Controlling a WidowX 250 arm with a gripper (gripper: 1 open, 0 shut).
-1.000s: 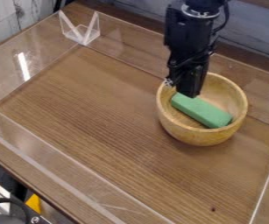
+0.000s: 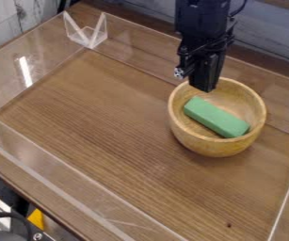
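Note:
My black gripper (image 2: 197,66) hangs at the top centre of the camera view, above and behind a round wooden bowl (image 2: 184,132). In the bowl lies a green block (image 2: 216,116), with nothing of the gripper on it. Whether the fingers are open or shut is hard to make out.
A small white wire or clear container (image 2: 87,31) stands at the back left. The wooden table (image 2: 84,141) is otherwise clear, with black cables and a yellow item at the lower left edge.
The gripper has moved up and back, away from the bowl. The bowl and the green block look unmoved.

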